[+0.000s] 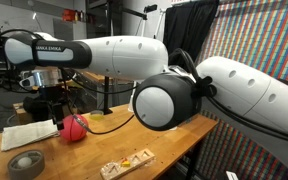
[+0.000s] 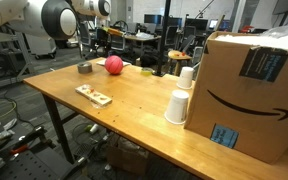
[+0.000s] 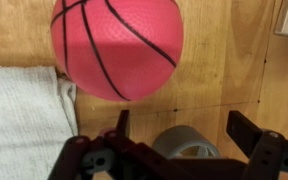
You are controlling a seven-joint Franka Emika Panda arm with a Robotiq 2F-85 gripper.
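Observation:
With its two fingers set wide apart, my gripper is open, and nothing is held between them. A red ball with black basketball lines (image 3: 119, 45) fills the upper left of the wrist view. Between the fingers and lower in that view, partly covered by the gripper, is a grey tape roll (image 3: 184, 136). A white folded cloth (image 3: 26, 120) lies to the left. In exterior view 1 the gripper (image 1: 57, 122) hangs just left of the ball (image 1: 73, 128), above and behind the tape roll (image 1: 26, 164). Whether it touches the ball cannot be told.
A pale block with holes (image 1: 129, 164) lies toward the table's front edge. Two white cups, one nearer (image 2: 176, 107) and one farther (image 2: 186, 77), stand near a large cardboard box (image 2: 249, 100). The middle of the wooden table (image 2: 134, 105) is clear.

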